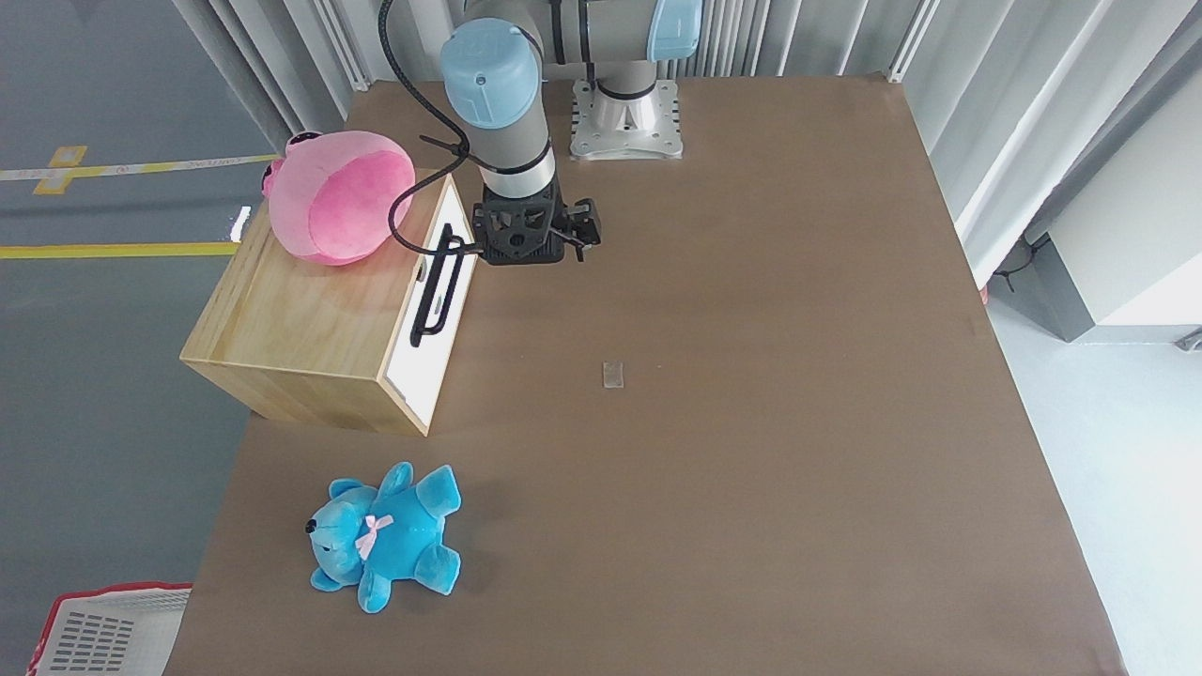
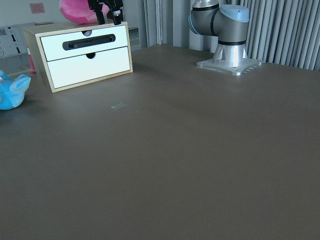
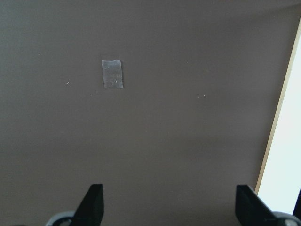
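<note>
My gripper is open, fingers wide apart with nothing between them, pointing down above the table beside the right end of the wooden drawer cabinet [image 1: 295, 338]. The cabinet's white drawer fronts [image 2: 87, 67] with a black handle [image 1: 437, 291] face the open table, and both drawers look shut. A round pink plush [image 1: 338, 197] lies on top of the cabinet. A blue teddy bear [image 1: 400, 541] with a pink bow lies on the table to the near side of the cabinet, partly cut off in the left view.
The brown table [image 1: 811, 394] is clear to the right and middle, apart from a small clear patch [image 3: 112, 74]. A white basket with a red rim [image 1: 113, 597] stands off the table at the lower left. The robot base [image 1: 625, 141] is at the back edge.
</note>
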